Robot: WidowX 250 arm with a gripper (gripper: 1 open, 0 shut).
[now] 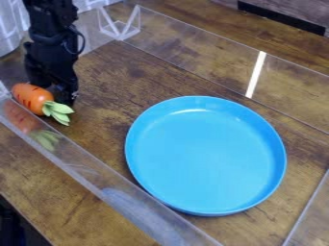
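Note:
My black gripper (54,88) is low at the left of the tray, its fingertips right by an orange toy carrot (34,97) with pale green leaves. The carrot lies against the clear front wall, leaves pointing right. Whether the fingers grip it is unclear. A blue plate (206,154) lies on the wooden surface to the right.
Clear plastic walls (119,200) border the work area on several sides. Bare wood (154,67) fills the space behind the plate and between gripper and plate.

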